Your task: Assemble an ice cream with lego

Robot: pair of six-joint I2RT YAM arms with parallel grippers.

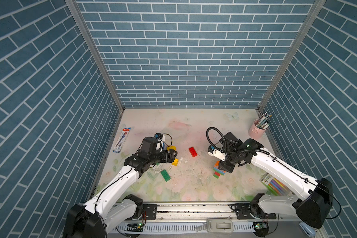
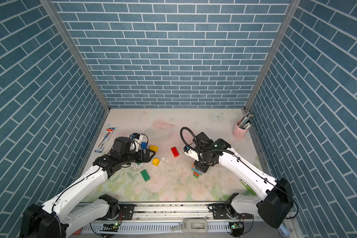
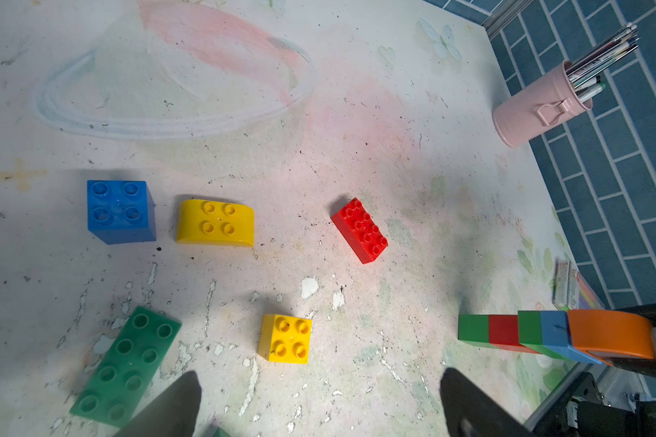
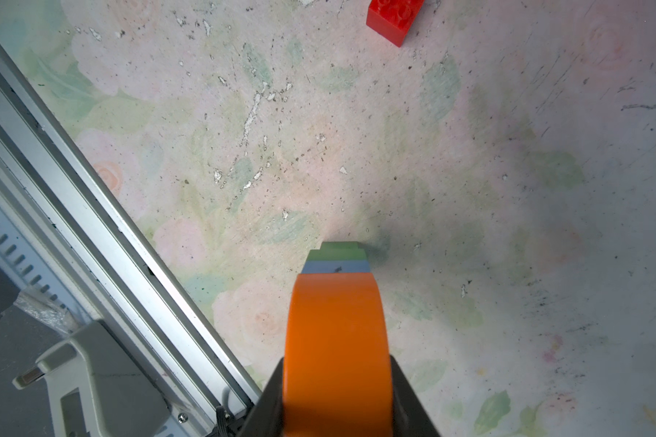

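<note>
In the left wrist view a brick stack runs from a green brick (image 3: 473, 327) through a red one (image 3: 504, 329), a second green and a blue brick (image 3: 555, 331) to a rounded orange brick (image 3: 606, 331) on top. My right gripper is shut on the orange brick, which hides much of the stack in the right wrist view. Whether the base touches the table is hard to tell. My left gripper hangs open and empty above the table. Loose below lie a yellow 2x2 brick (image 3: 287, 338), a long green brick (image 3: 126, 366) and a red brick (image 3: 359, 230).
Farther back sit a blue brick (image 3: 121, 211) and a rounded yellow brick (image 3: 215, 222). A pink pen cup (image 1: 257, 129) stands at the right rear, and a flat pack (image 1: 121, 140) lies at the left. The rear table is otherwise clear.
</note>
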